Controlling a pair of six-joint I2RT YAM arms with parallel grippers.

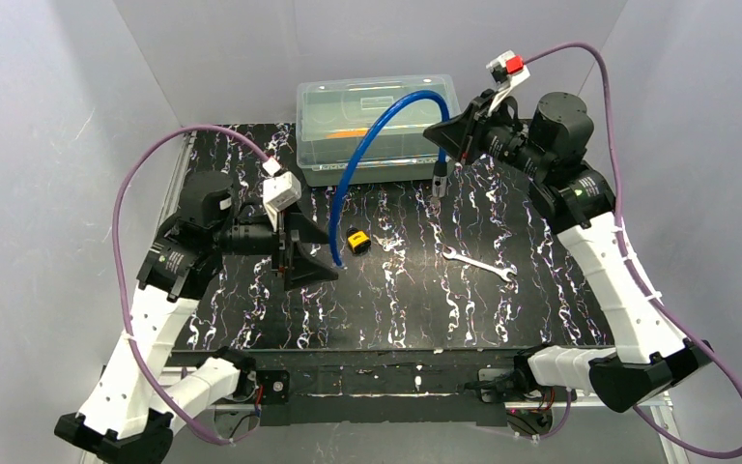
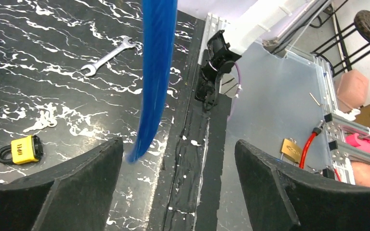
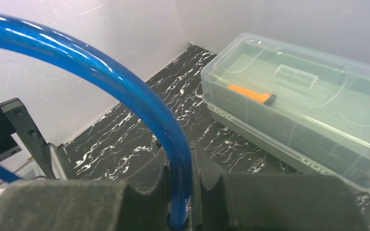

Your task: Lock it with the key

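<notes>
A blue cable lock (image 1: 384, 126) arches between my arms. Its black and silver lock end (image 1: 440, 176) hangs beneath my right gripper (image 1: 437, 135), which is shut on the cable, as the right wrist view also shows. The cable's free end (image 2: 138, 150) dangles just before my left gripper (image 1: 331, 255); from that wrist, the tip appears within the gap, closer to the left-hand finger (image 2: 99, 166). Wide-open fingers leave the cable ungripped there. Small pale keys (image 2: 43, 120) lie on the dark marbled table, beside a yellow and black item (image 1: 357, 241).
At the back of the table stands a clear lidded box (image 1: 324, 164) with something orange inside. A wrench (image 1: 480, 263) rests on the right half. The table's front middle is clear, and grey walls enclose the back and sides.
</notes>
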